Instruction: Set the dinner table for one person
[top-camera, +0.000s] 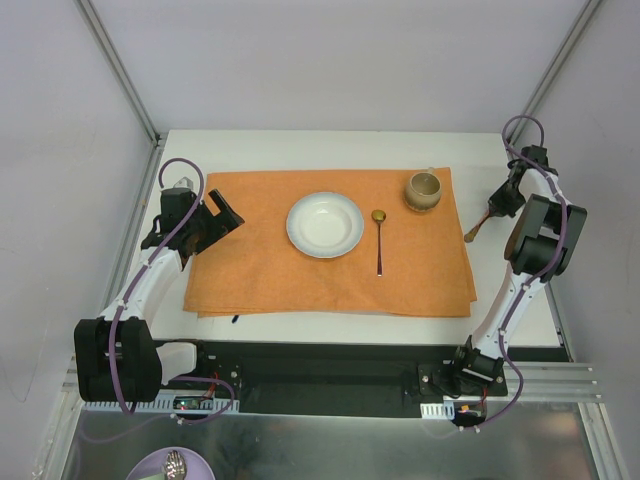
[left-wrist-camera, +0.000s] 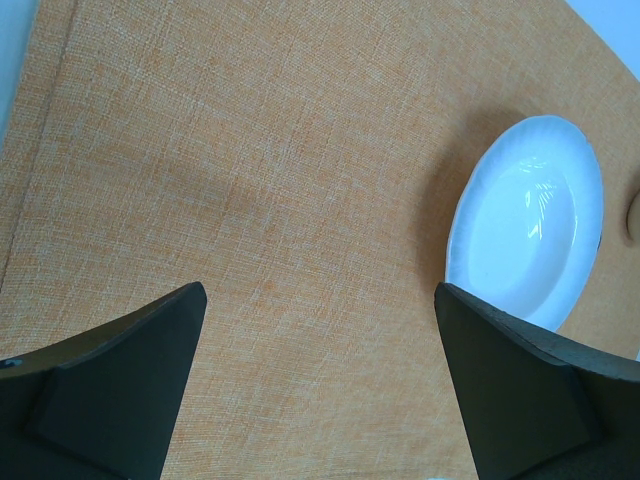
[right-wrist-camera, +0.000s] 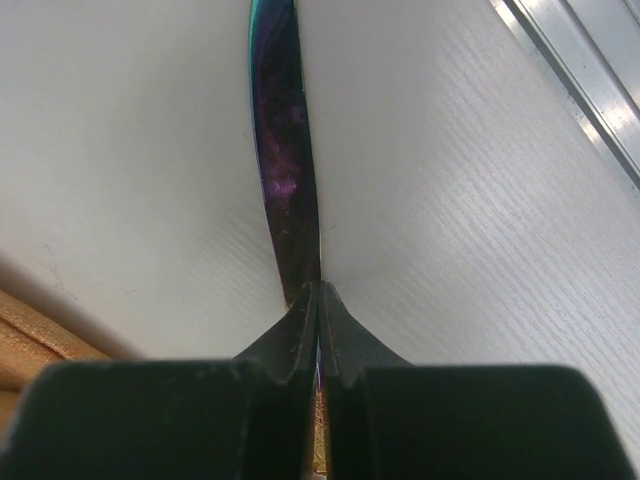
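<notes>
The knife (right-wrist-camera: 283, 160) lies on the white table right of the orange placemat (top-camera: 270, 280), its dark iridescent blade beyond my fingertips in the right wrist view. Its golden handle (top-camera: 476, 229) shows from above, partly covered by my fingers in the wrist view. My right gripper is shut with the knife held between its tips. On the placemat are a white plate (top-camera: 326, 224), a spoon (top-camera: 379, 245) with a golden bowl to its right, and a brown mug (top-camera: 423, 190). Left of the plate, my left gripper hangs open and empty.
The metal frame rail (right-wrist-camera: 575, 80) runs close to the knife's right. Placemat between left gripper and plate is bare. A purple dish (top-camera: 152, 464) with shiny cutlery is partly in view at the bottom. White table (top-camera: 330, 148) is clear along the back.
</notes>
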